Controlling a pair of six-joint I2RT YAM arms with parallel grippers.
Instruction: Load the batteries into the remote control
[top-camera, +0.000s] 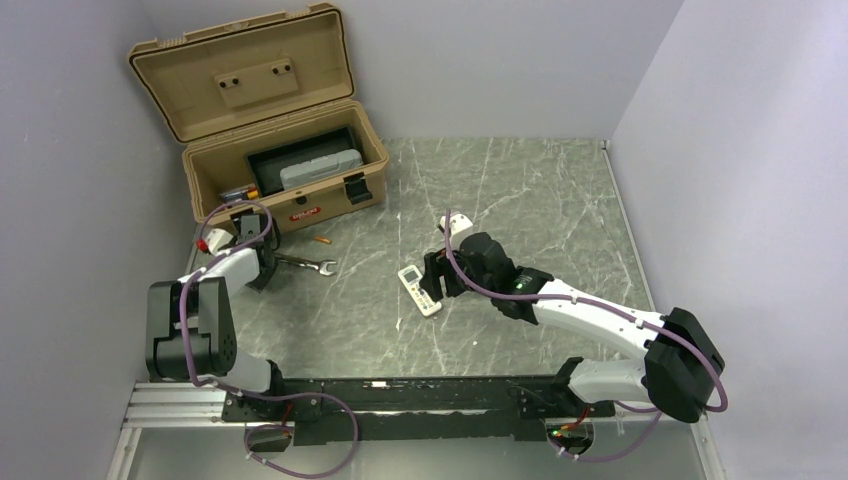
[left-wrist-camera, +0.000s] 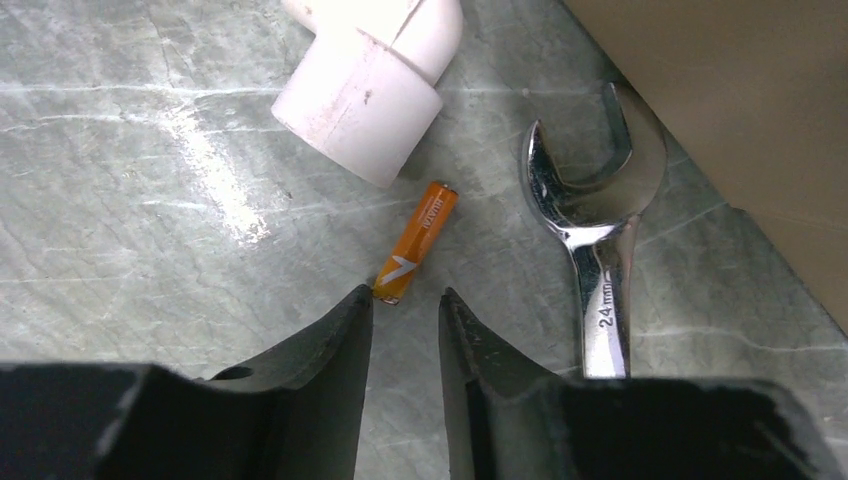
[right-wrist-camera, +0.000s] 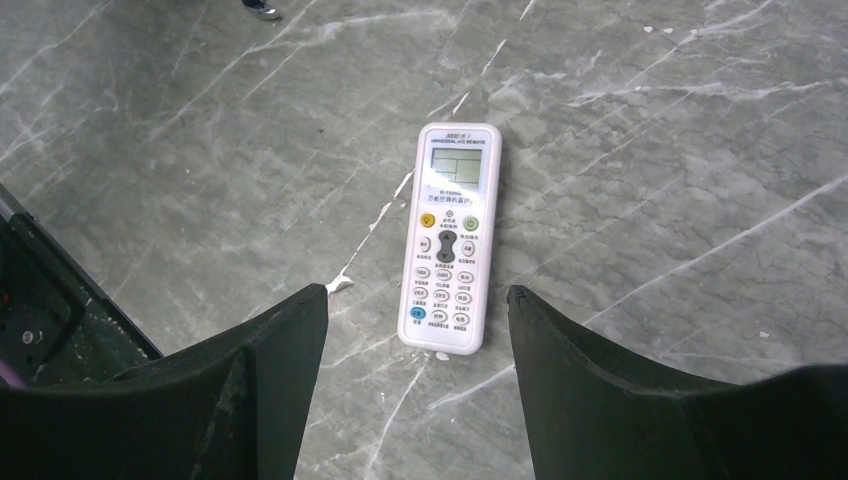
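An orange battery (left-wrist-camera: 415, 243) lies on the marble surface in the left wrist view, just beyond the fingertips of my left gripper, which stands open with nothing between its fingers. Another orange battery (top-camera: 322, 240) lies near the case in the top view. The white remote (right-wrist-camera: 448, 240) lies face up on the marble. My right gripper hangs above it, open, with its fingers either side of the remote's lower half and apart from it.
A tan case (top-camera: 330, 195) stands open at the back left. A wrench (left-wrist-camera: 600, 300) and a white pipe fitting (left-wrist-camera: 350, 100) lie near the battery in the left wrist view. The back right of the marble is clear.
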